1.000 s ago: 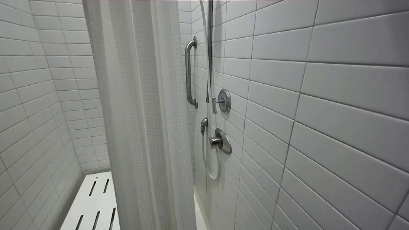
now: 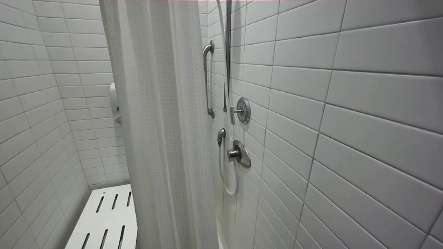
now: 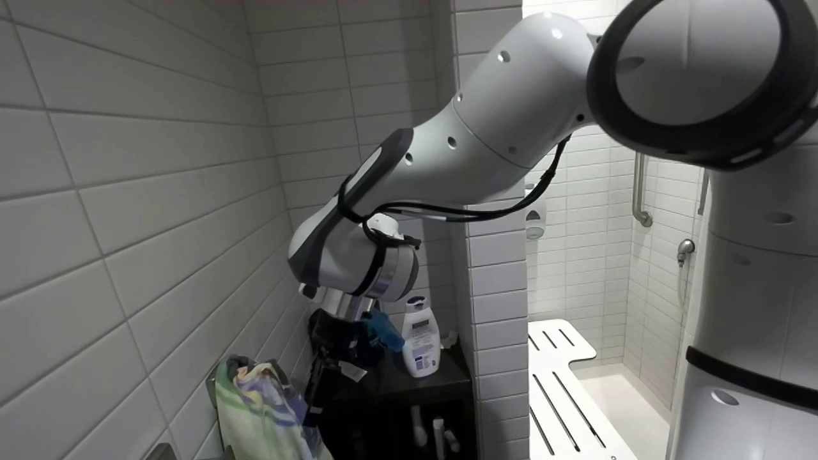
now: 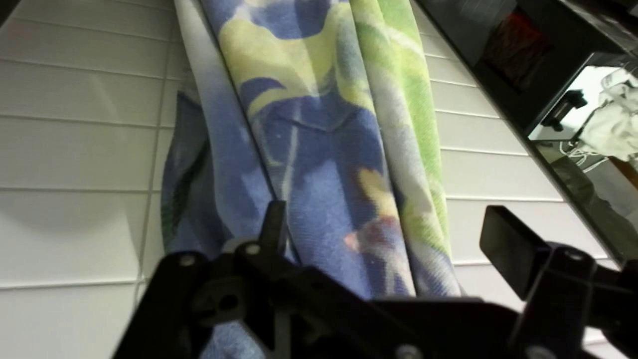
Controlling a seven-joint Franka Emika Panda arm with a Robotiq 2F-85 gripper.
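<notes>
A multicoloured towel (image 4: 323,149) in blue, yellow and green hangs in folds against the white tiled wall. The wrist view has my gripper in front of it, fingers wide apart. One black finger (image 4: 273,230) overlaps the towel's blue part, though whether it touches cannot be told. The other finger (image 4: 508,248) stands to the right of the towel, over bare tiles. In exterior view 2 the towel (image 3: 257,406) is low on the left, and the dark gripper is beside its right edge, its fingertips hard to make out. Exterior view 1 shows neither.
A white bottle (image 3: 422,345) stands on a dark shelf (image 3: 399,390) right of the gripper. A tiled pillar (image 3: 498,306) separates this corner from the shower, where a slotted white bench (image 3: 563,383) sits. A shower curtain (image 2: 162,124) hangs in exterior view 1.
Within exterior view 1, the shower curtain has shifted a little to the right, uncovering more of the bench and covering part of the grab bar.
</notes>
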